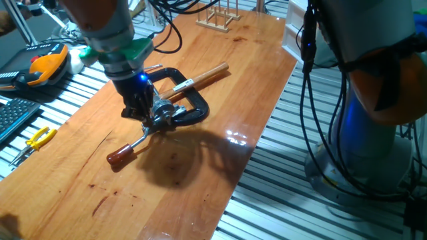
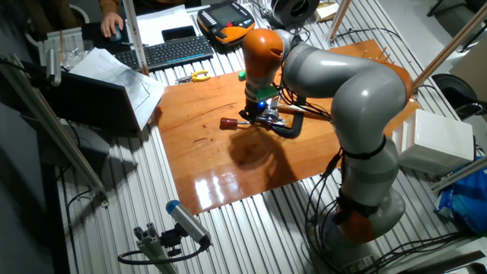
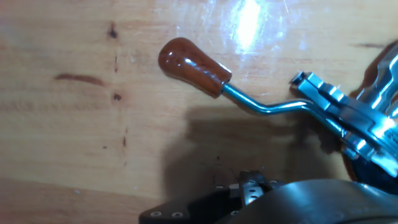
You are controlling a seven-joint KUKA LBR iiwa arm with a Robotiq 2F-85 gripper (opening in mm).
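Observation:
A metal tool with a crank and a brown wooden knob (image 1: 121, 155) lies on the wooden table. Its black C-shaped frame (image 1: 198, 107) points away from the knob. In exterior view 1 my gripper (image 1: 138, 115) points down, in front of the tool's metal middle part; whether it touches that part is unclear. The wrist view has the knob (image 3: 194, 66) and bent crank rod (image 3: 270, 109) in full, but cuts off the metal body (image 3: 357, 124) at the right. Only part of a black finger (image 3: 186, 213) shows at the bottom, so how far apart my gripper's fingers stand is hidden.
A wooden stick-like handle (image 1: 212, 73) lies across the black frame. Yellow pliers (image 1: 41, 138) rest near the table's left edge, and a small wooden rack (image 1: 219, 20) stands at the far end. The table's near part is clear.

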